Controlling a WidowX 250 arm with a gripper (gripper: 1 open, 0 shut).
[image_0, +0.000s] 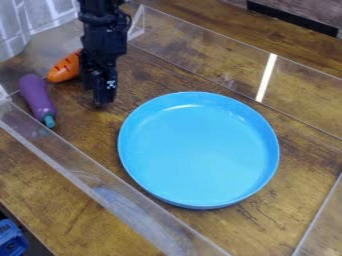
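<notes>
My black gripper reaches down from the top left, low over the wooden surface beside an orange carrot. The carrot is partly behind the gripper, and whether the fingers hold it is unclear. A purple eggplant lies just left and below, apart from the gripper. A large blue plate sits to the right, empty.
Clear plastic walls border the area. Bare wood lies between the gripper and the plate and at the upper right. A small blue object is at the lower left edge.
</notes>
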